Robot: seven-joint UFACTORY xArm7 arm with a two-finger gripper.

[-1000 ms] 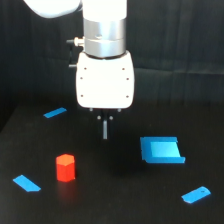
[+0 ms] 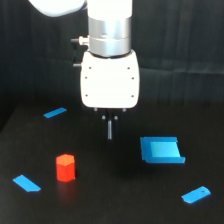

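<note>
My gripper [image 2: 109,128] hangs at the upper middle of the camera view, below a white housing on a silver wrist, above the dark table. Its fingers are dark and small, and how they stand is unclear. A red block [image 2: 66,168] sits on the table at the lower left of the view, apart from the gripper. A blue square tray or box [image 2: 162,159] lies to the right of the gripper.
Blue tape strips [image 2: 26,184] mark the table at lower left, upper left and lower right. The dark table [image 2: 115,200] is clear in the middle and front, with a dark curtain behind.
My gripper has moved very slightly to the right. The red block and the blue tray have not moved.
</note>
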